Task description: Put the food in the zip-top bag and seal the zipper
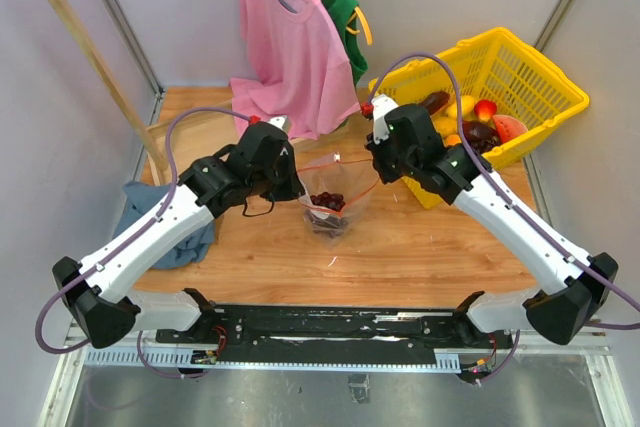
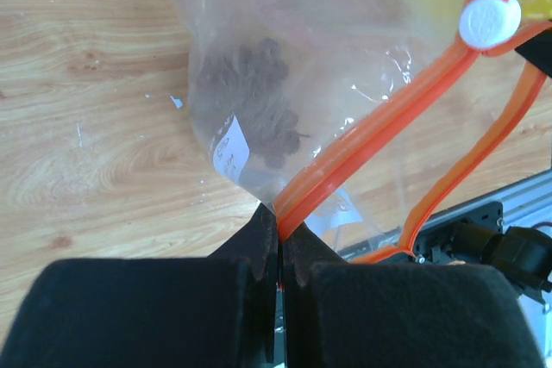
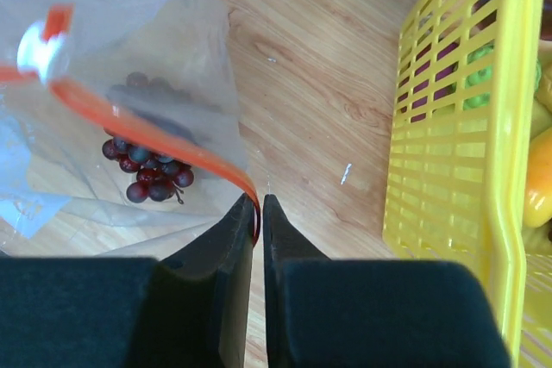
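The zip top bag hangs open between my two grippers, its orange zipper stretched across. Dark red grapes lie inside it, seen faintly through the plastic in the left wrist view. My left gripper is shut on one end of the bag's zipper edge. My right gripper is shut on the other end of the orange rim. Both hold the rim up over the table.
A yellow basket of toy food stands at the back right, close beside the right gripper. A blue cloth lies at the left. Hanging shirts are at the back.
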